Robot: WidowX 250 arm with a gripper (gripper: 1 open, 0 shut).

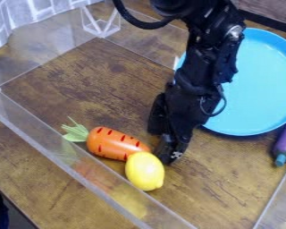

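Note:
My black gripper (170, 139) is lowered to the wooden table, its fingers just right of a toy carrot (114, 143) and above-right of a lemon (145, 172). The carrot is orange with dark marks and pale green leaves pointing left; the lemon touches its right end. The gripper appears open, with no object visible between its dark fingers, though their tips are hard to make out.
A blue plate (241, 94) lies behind and right of the gripper. A purple toy vegetable (285, 143) sits at the right edge. Clear plastic walls border the table. The back left of the table is bare.

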